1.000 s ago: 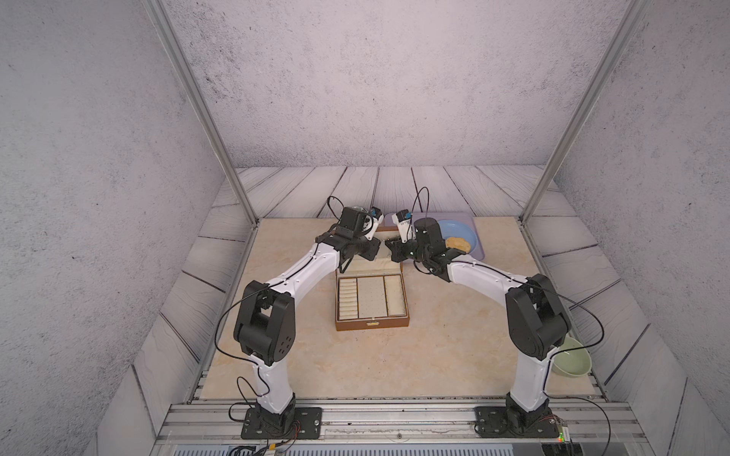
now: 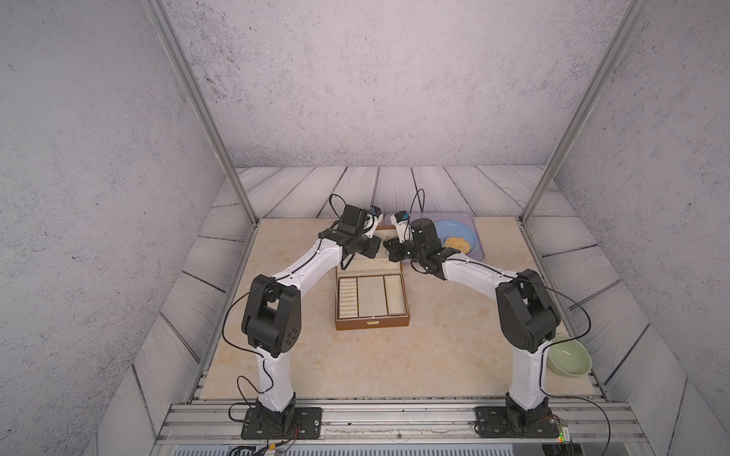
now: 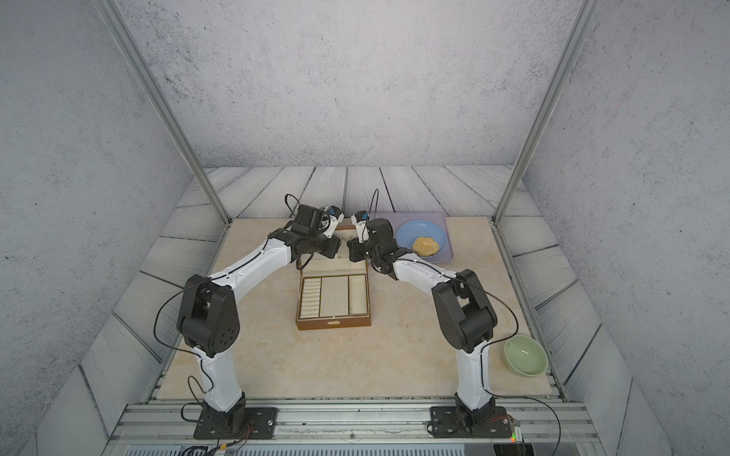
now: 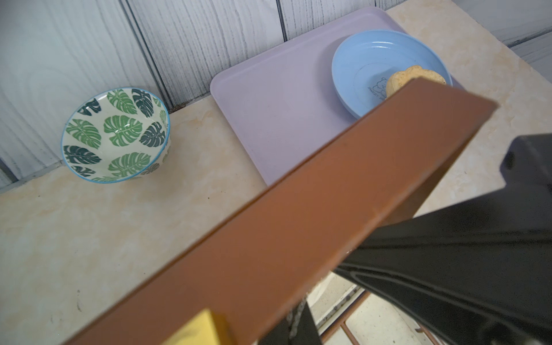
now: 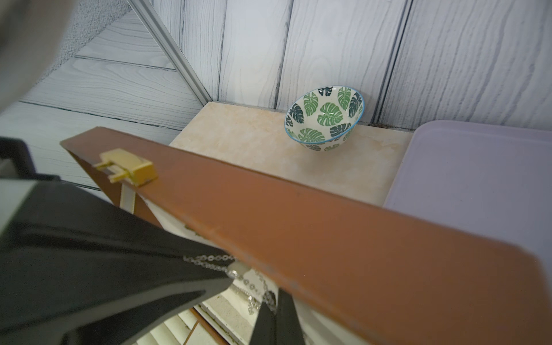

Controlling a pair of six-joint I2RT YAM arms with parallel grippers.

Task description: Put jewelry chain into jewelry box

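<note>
A fine silver jewelry chain (image 5: 210, 263) shows by the fingertips of both grippers in the right wrist view, with a small loose part hanging between them. My left gripper is shut, the chain running at its tips. Shut too is my right gripper, with chain links at its tips. The brown jewelry box (image 2: 372, 323) lies open on the table, cream compartments toward the front. Both grippers face each other over its raised lid (image 5: 322, 221). From above, the arms hide the chain and part of the lid.
Behind the lid lie a lilac tray (image 4: 270, 97) and a blue plate (image 4: 359, 72) with a yellowish item (image 2: 457, 244) on it. A leaf-patterned bowl (image 4: 118, 135) stands at the back left, a green bowl (image 2: 568, 357) at the front right. The front table is otherwise clear.
The box has stayed where it was.
</note>
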